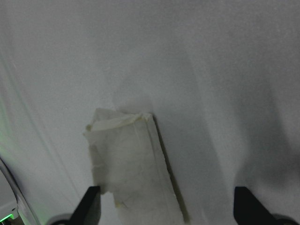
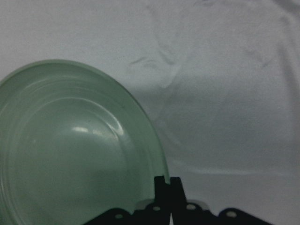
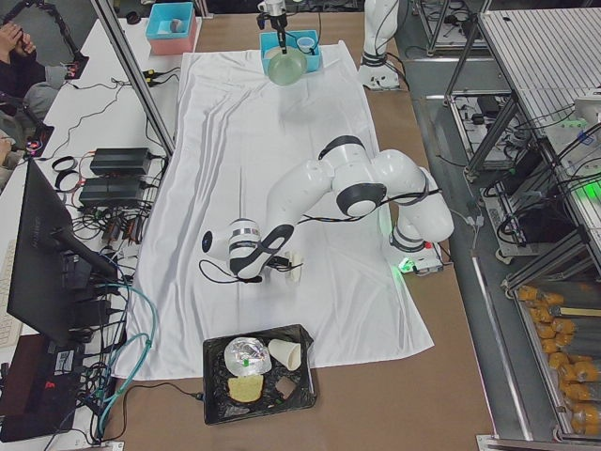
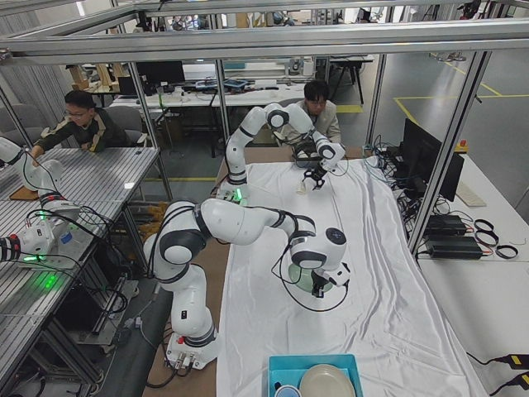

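Note:
A crumpled paper piece (image 1: 131,164) lies on the white cloth, below and between the open fingers of my left gripper, which hangs low over it; the left camera view shows the paper (image 3: 295,265) partly behind the arm. My right gripper is shut on the rim of the green plate (image 2: 70,140). In the left camera view this plate (image 3: 286,69) appears at the far end, by the blue bin.
A black tray (image 3: 258,413) with a foil item, white cup and sponge sits at the near edge. A blue bin (image 4: 273,368) holds a plate and cup. The middle of the cloth is largely clear.

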